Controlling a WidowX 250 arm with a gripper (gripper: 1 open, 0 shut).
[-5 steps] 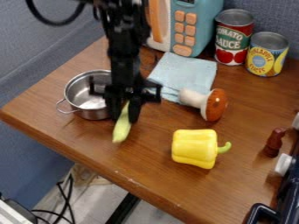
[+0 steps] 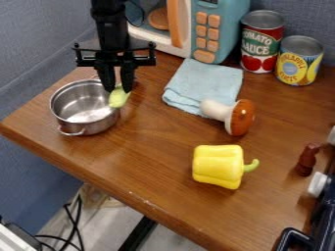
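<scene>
My gripper [image 2: 117, 78] is over the back right rim of the steel pot [image 2: 84, 116] at the table's left, holding a pale yellow-green oblong item [image 2: 118, 97], which looks like the handle of a spoon or scoop and hangs at the pot's right side. Its fingertips are partly hidden by dark shapes and the item.
A folded blue cloth [image 2: 197, 83], a mushroom [image 2: 229, 115] and a yellow pepper [image 2: 220, 165] are on the wooden table [image 2: 151, 186]. A toy microwave [image 2: 210, 29] and two cans [image 2: 262, 44] stand at the back, a pepper mill [image 2: 307, 159] at the right.
My gripper and the yellow-green item have moved up and left, from the table right of the pot to its rim. The pot sits slightly further left.
</scene>
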